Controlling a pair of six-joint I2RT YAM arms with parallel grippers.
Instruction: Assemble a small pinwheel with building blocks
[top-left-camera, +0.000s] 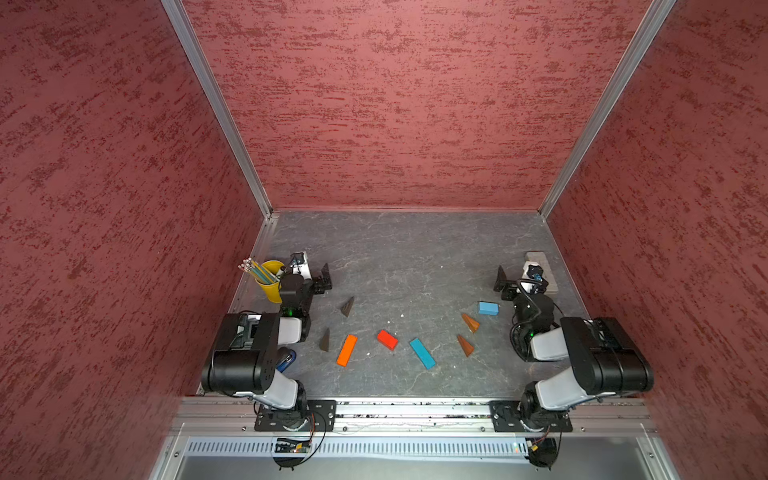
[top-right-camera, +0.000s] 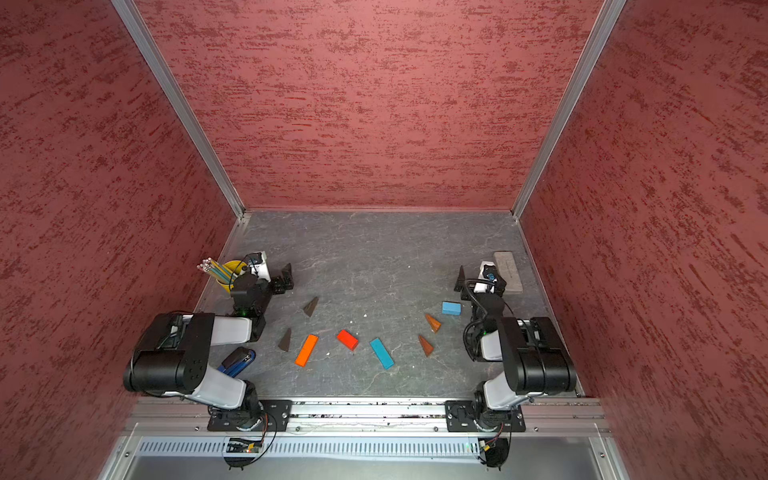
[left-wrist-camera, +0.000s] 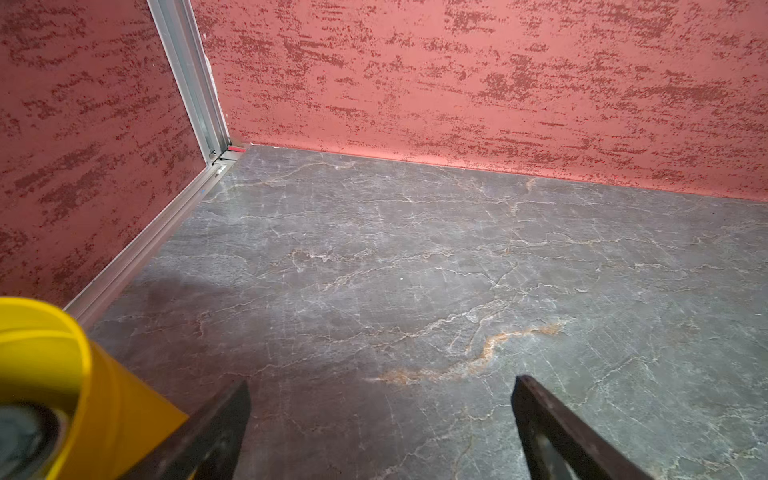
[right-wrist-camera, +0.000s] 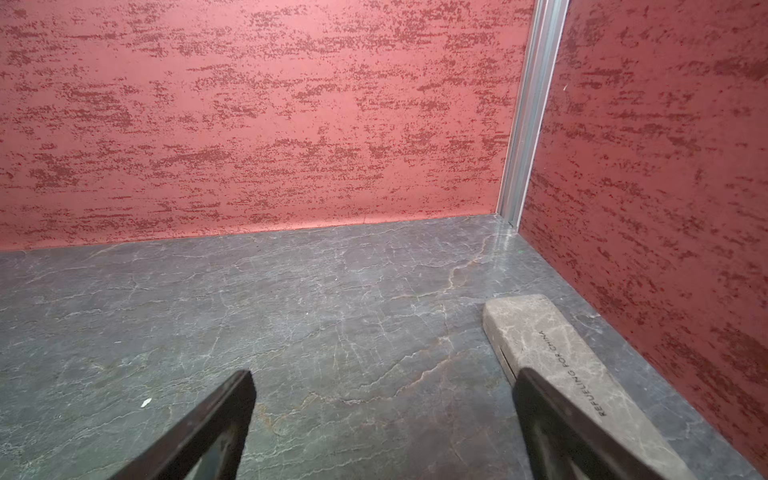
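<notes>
Loose blocks lie flat on the grey table's front half: an orange bar (top-left-camera: 346, 349), a red block (top-left-camera: 387, 339), a teal bar (top-left-camera: 422, 353), a light blue block (top-left-camera: 488, 308), two dark wedges (top-right-camera: 310, 306) and two brown wedges (top-right-camera: 425, 344). My left gripper stands open above the table at the left, beside the yellow cup, with nothing between its fingers. My right gripper is also open and empty, at the right, just behind the light blue block.
A yellow cup (left-wrist-camera: 120, 416) with pens stands at the left. A blue-and-black object (top-right-camera: 237, 361) lies by the left arm. A pale slab (right-wrist-camera: 560, 360) lies along the right wall. The back and middle of the table are clear.
</notes>
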